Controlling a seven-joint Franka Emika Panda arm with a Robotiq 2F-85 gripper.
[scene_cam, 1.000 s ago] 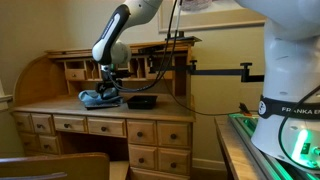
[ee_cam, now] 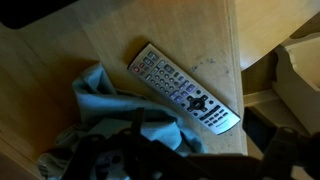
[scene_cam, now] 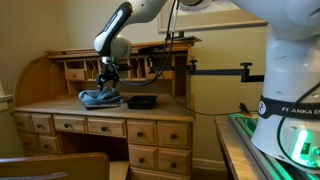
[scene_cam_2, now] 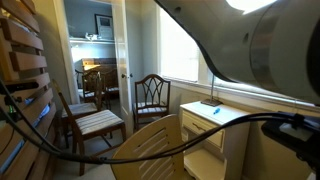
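A grey remote control with dark buttons lies on the wooden desktop in the wrist view. Beside it is a crumpled blue cloth, which shows as a blue heap on the desk in exterior view 1. My gripper is open above them, one dark finger over the cloth and the other beyond the remote's lower right end. No object is held. In exterior view 1 the gripper hangs over the cloth; the remote is hard to make out there.
A black tray sits right of the cloth, near the desk's front edge. Behind rise the desk's wooden cubbyholes. A dark cable droops from the arm. Exterior view 2 shows chairs and a white cabinet.
The arm's wrist has shifted slightly up and to the right in exterior view 1. The cloth and tray stay about where they were.
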